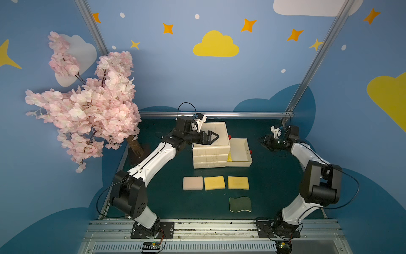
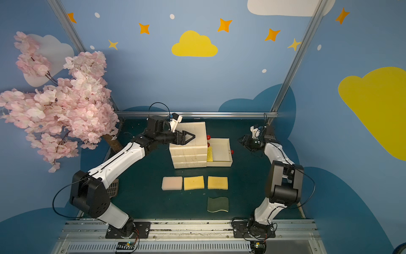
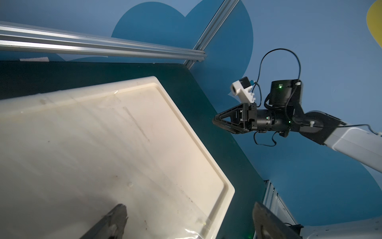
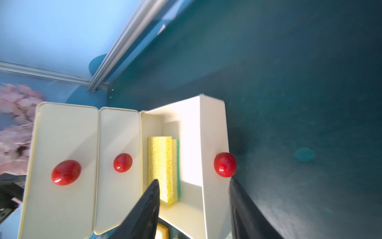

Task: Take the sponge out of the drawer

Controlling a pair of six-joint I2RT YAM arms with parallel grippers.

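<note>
The lowest drawer (image 1: 241, 151) of the cream cabinet (image 1: 210, 159) stands pulled out to the right. Inside it, the right wrist view shows a yellow sponge (image 4: 161, 167) with a green layer, near the cabinet side. My right gripper (image 1: 263, 142) hangs to the right of the drawer, clear of its red knob (image 4: 225, 164). Its fingers (image 4: 148, 209) are spread with nothing between them. Above the cabinet's top is my left gripper (image 1: 215, 137); its fingers (image 3: 113, 219) are apart and empty.
A pink sponge (image 1: 192, 183) and two yellow sponges (image 1: 214, 182) lie in a row in front of the cabinet. Nearer the front edge is a dark green sponge (image 1: 240, 204). Pink blossoms (image 1: 93, 105) fill the left side. The tabletop right of the drawer is bare.
</note>
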